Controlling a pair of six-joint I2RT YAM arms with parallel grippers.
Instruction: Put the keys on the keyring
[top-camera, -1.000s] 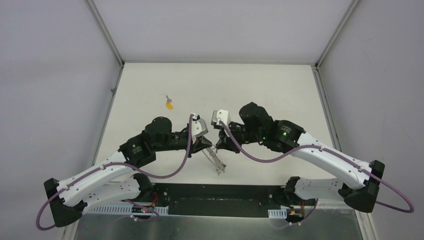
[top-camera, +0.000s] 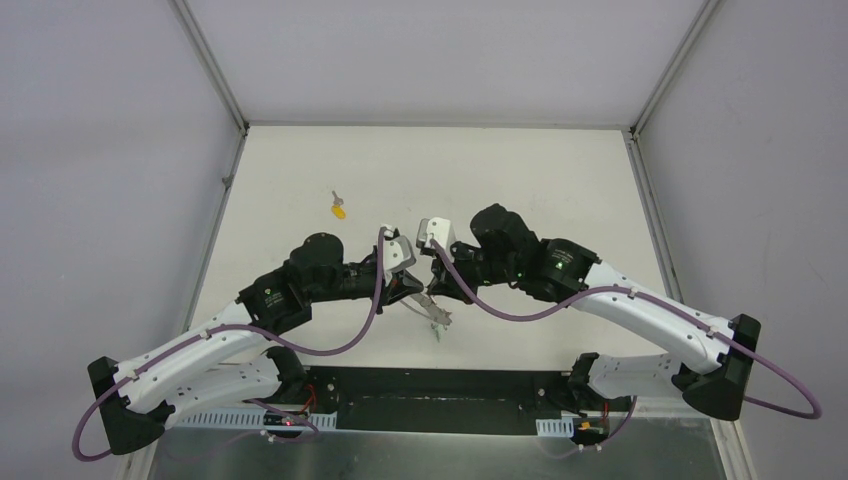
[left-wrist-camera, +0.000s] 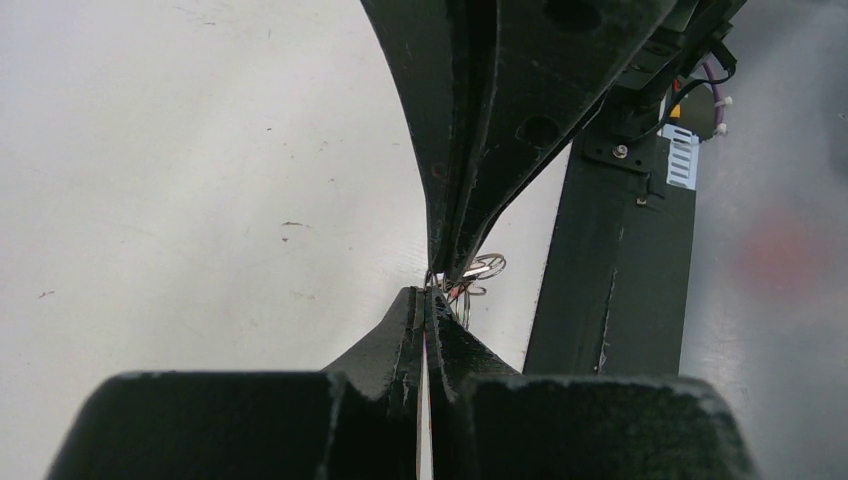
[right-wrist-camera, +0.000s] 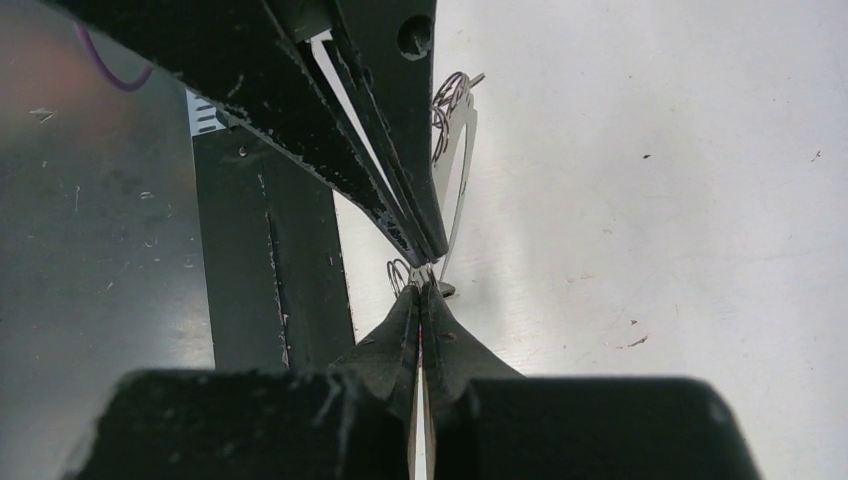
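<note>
In the top view, the metal keyring bunch (top-camera: 431, 308) hangs tilted below the meeting fingertips, with a small green piece (top-camera: 436, 333) at its lower end. My left gripper is shut on a thin wire of the keyring, most of which is hidden. Nearly touching its tips, my right gripper is shut; whether it pinches any wire is hidden. Wire rings (left-wrist-camera: 487, 266) show behind the tips in the left wrist view. A long flat metal tag (right-wrist-camera: 458, 170) hangs behind the left fingers in the right wrist view. A yellow-headed key (top-camera: 338, 211) lies alone on the table.
The white table (top-camera: 540, 170) is bare across its back and right. Its front edge borders a dark strip (top-camera: 435, 400) between the arm bases. Both arms crowd the middle, their tips close together.
The right gripper has moved slightly left, up against the left one. The hanging bunch has shifted and turned a little, and the green piece came into sight. The left arm has stayed still.
</note>
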